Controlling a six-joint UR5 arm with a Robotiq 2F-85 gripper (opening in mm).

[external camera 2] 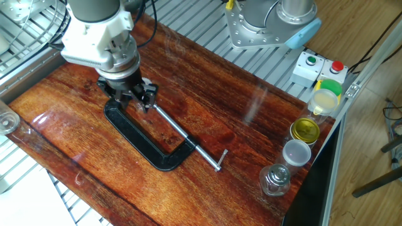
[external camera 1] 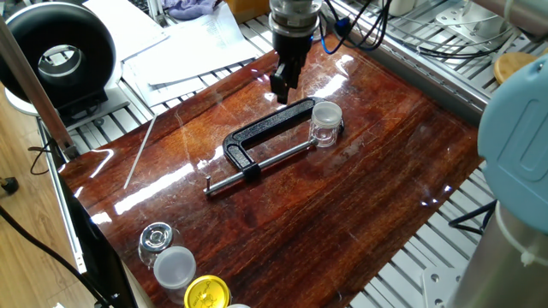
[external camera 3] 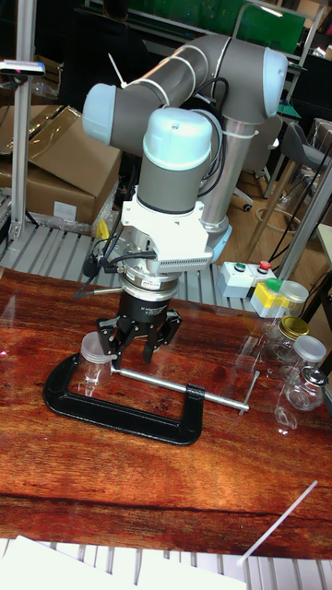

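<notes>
A black C-clamp (external camera 1: 265, 128) with a steel screw rod lies flat on the glossy brown table. At one end of its frame stands a small clear jar with a whitish lid (external camera 1: 326, 120), upright between the clamp's jaw and the rod's tip; exterior view 3 shows the same jar (external camera 3: 96, 375). In exterior view 2 the arm mostly hides that jar. My gripper (external camera 3: 133, 354) hangs above the table beside the jar, pointing down, its fingers apart and nothing visible between them. Exterior view 2 has the gripper (external camera 2: 136, 105) over the fixed-jaw end of the clamp (external camera 2: 141, 143).
Several jars stand in a row along one table edge, including a gold-lidded jar (external camera 2: 305, 130) and a white-lidded jar (external camera 2: 296, 152). Button boxes (external camera 2: 319, 69) sit beyond them. A thin white strip (external camera 1: 139, 152) lies near another edge. Wide table areas are bare.
</notes>
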